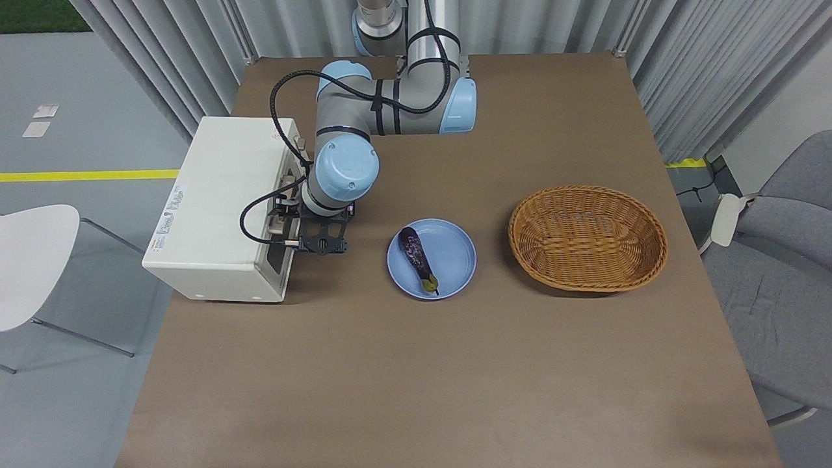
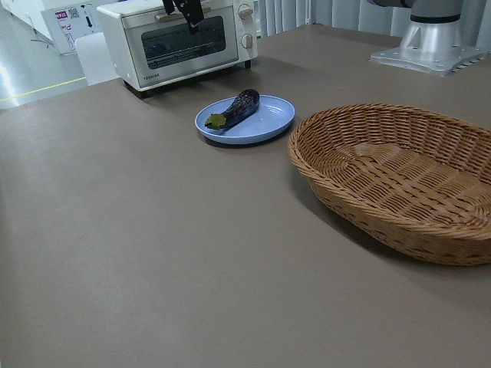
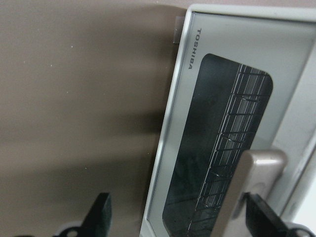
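A white Toshiba toaster oven (image 1: pixel 210 203) stands on the table's left; its glass door (image 2: pixel 184 47) is closed. My gripper is at the door's front in the wrist view, one finger against the silver handle (image 3: pixel 247 187), the other finger out over the table. The fingers stand apart. A dark eggplant (image 1: pixel 415 253) lies on a blue plate (image 1: pixel 460 261) to the right of the oven.
A wicker basket (image 1: pixel 586 234) sits right of the plate. The near half of the brown table (image 1: pixel 452 374) is clear. Chairs stand off both sides of the table.
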